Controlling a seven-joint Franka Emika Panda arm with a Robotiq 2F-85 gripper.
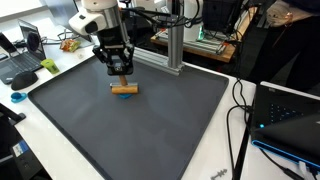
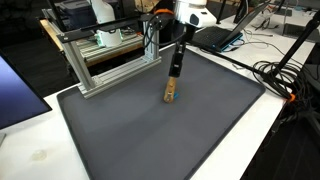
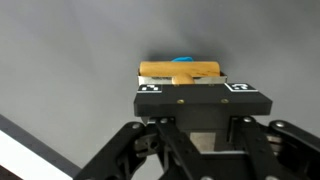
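Observation:
A wooden mallet-like piece hangs head-down in my gripper, which is shut on its upright handle. Its cylindrical head lies crosswise below the fingers. In the second exterior view the same wooden piece shows end-on, under the dark gripper. From the wrist, the head and the handle's edge show just beyond the black finger parts; most of the grip is hidden. A small blue thing peeks out by the head. Whether the head touches the blue thing I cannot tell.
The dark grey board is otherwise clear in front and to both sides. A metal frame stands along one edge. A black laptop-like device with cables sits at the right, off the board.

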